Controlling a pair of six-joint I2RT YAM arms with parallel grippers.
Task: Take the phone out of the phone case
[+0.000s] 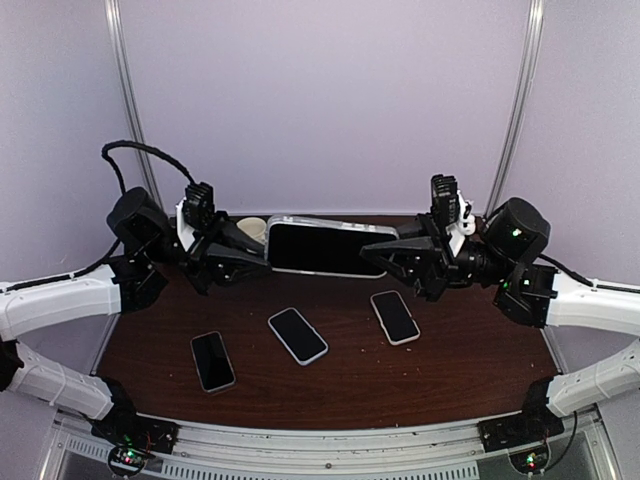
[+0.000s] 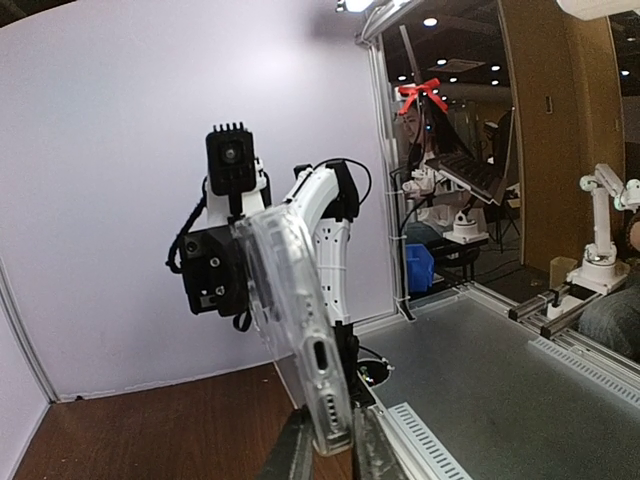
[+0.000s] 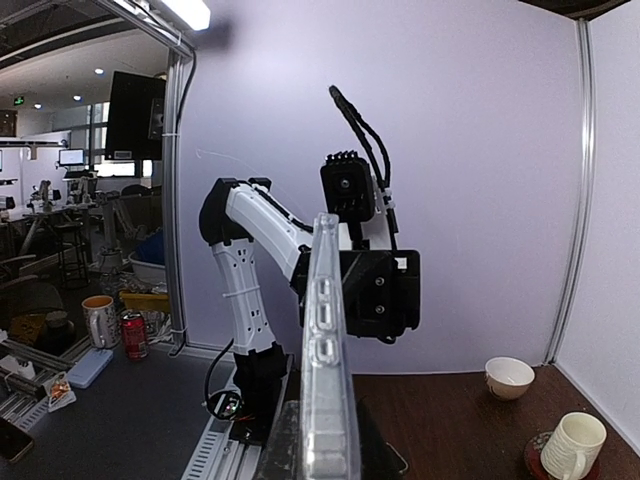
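A phone (image 1: pixel 325 247) in a clear case is held sideways in the air, screen toward the top camera, by my right gripper (image 1: pixel 385 255), shut on its right end. My left gripper (image 1: pixel 260 255) is at the left end of the phone. In the left wrist view the case's end (image 2: pixel 320 360), with its port cutout, sits at the fingertips; whether they grip it is unclear. In the right wrist view the case's side (image 3: pixel 325 370) with button covers rises upright from the fingers.
Three phones (image 1: pixel 212 362) lie flat on the wooden table (image 1: pixel 470 370) below. A mug (image 3: pixel 572 445) on a red coaster and a bowl (image 3: pixel 508 378) stand at the back, partly hidden in the top view.
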